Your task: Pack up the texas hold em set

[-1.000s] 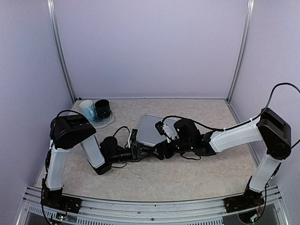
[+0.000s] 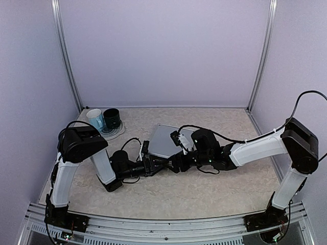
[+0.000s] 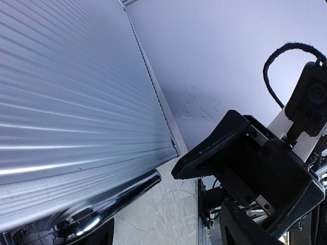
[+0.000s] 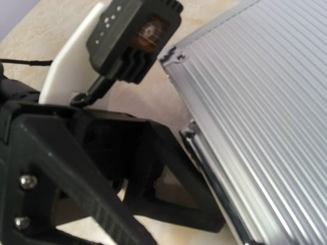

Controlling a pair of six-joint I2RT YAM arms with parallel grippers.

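A ribbed silver case lies at the middle of the table, partly covered by both arms. Its dark, shiny handle runs along the near edge in the left wrist view. My left gripper is at that front edge, close beside the case in the right wrist view. Whether its fingers hold the handle is hidden. Facing it almost tip to tip, my right gripper is also at the case's front. The left wrist view shows this right gripper with its fingers apart and nothing visible between them.
At the back left, a light blue mug and a dark mug stand by a plate. Bare table shows in front of the arms and at the back right. Walls close in the sides and back.
The left arm's upper part has shifted very slightly to the right. Both grippers stay by the front of the case, and the case has not visibly moved.
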